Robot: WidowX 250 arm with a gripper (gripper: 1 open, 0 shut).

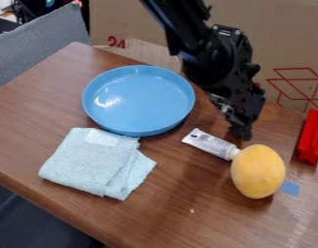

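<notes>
The black robot gripper point(237, 124) hangs over the wooden table, right of the blue plate point(136, 97) and just above and behind a white tube point(208, 143). Whether its fingers are open or shut is hard to tell; I see nothing held in them. A round yellow fruit point(258, 172) lies at the tube's capped end. A folded light blue cloth point(94, 163) lies in front of the plate.
A red plastic object point(312, 136) stands at the right edge. A cardboard panel point(285, 39) backs the table point(174, 213). A grey surface point(26, 53) is beyond the left edge. The front middle of the table is clear.
</notes>
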